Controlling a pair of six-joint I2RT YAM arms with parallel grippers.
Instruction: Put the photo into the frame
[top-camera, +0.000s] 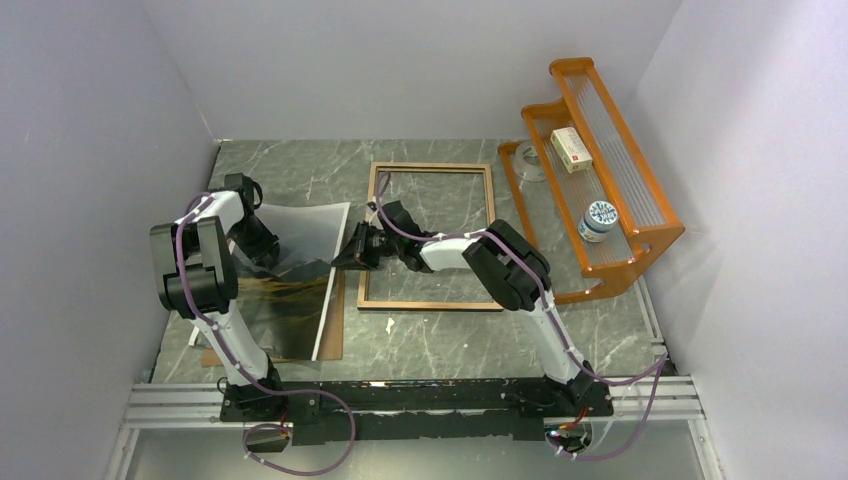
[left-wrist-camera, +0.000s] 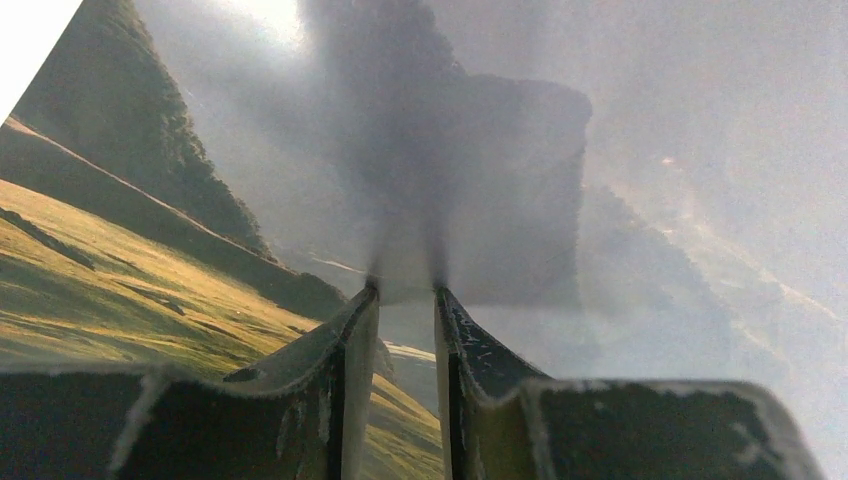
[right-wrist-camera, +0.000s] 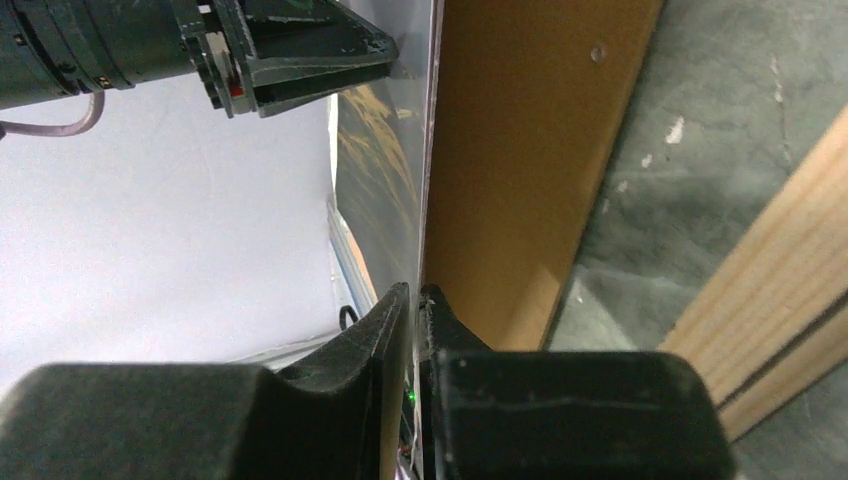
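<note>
The photo (top-camera: 290, 300), a glossy landscape with a pale border, lies at the left over a brown backing board (top-camera: 335, 335). Its right edge stands above the board in the right wrist view. My left gripper points down at the photo's surface, its fingers nearly together; only glossy surface shows in the slim gap. At the photo's right edge, my right gripper is part open, with the photo's thin edge (right-wrist-camera: 428, 190) running between its fingertips. Whether both fingers touch it is unclear. The wooden frame (top-camera: 430, 306) lies flat to the right.
An orange shelf (top-camera: 640, 250) stands at the right, holding a small box (top-camera: 571, 149) and a jar (top-camera: 598, 221). A tape roll (top-camera: 530, 161) is beside it. My right arm crosses over the frame. Bare table shows in front of the frame.
</note>
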